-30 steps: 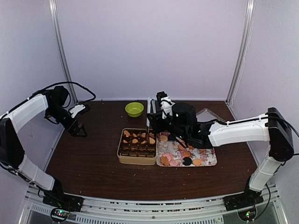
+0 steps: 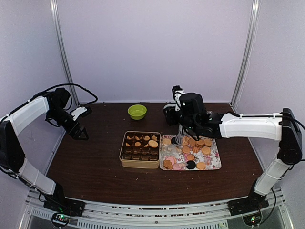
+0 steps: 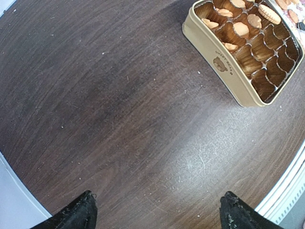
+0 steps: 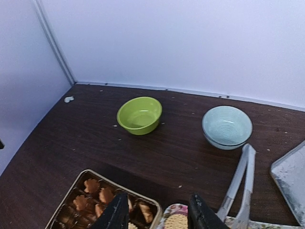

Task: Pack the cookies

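Observation:
The cookie tin [image 2: 139,162] with a brown compartment insert holds several cookies, one round cookie [image 3: 269,14] among them; many compartments are empty. To its right lies a floral tray [image 2: 212,157] of round, pink, dark and flower-shaped cookies. My right gripper is raised above the tray, its black fingertips part open, nothing seen between them. Metal tongs [image 4: 248,171] show beside it. My left gripper is at the left over bare table, fingers wide open and empty.
A green bowl [image 2: 137,112] stands at the back, with a pale blue bowl [image 4: 227,125] to its right. A metal tray [image 4: 290,171] lies at the back right. The table left of and before the tin is clear.
My right arm has moved right and up, away from the tin to over the cookie tray, uncovering more cookies. The left arm is still.

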